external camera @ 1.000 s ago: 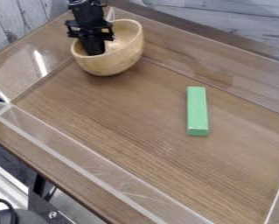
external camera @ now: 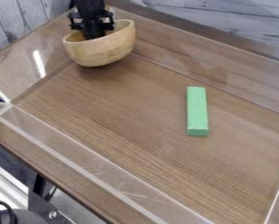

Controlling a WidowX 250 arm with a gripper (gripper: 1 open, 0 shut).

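My dark gripper [external camera: 91, 24] reaches from the top into a wooden bowl [external camera: 101, 50] at the upper left of the table. Its fingertips are down at or inside the bowl's rim; whether anything is between them is too small to tell. A green block [external camera: 197, 111] lies flat on the right part of the table.
The wooden table [external camera: 129, 149] is clear in the middle and foreground. A pale plank wall [external camera: 223, 13] runs along the back. Dark cables or hardware [external camera: 7, 206] sit beyond the table's lower left edge.
My gripper and the bowl have moved back, toward the table's far edge, the bowl also slightly left. The green block has stayed in place.
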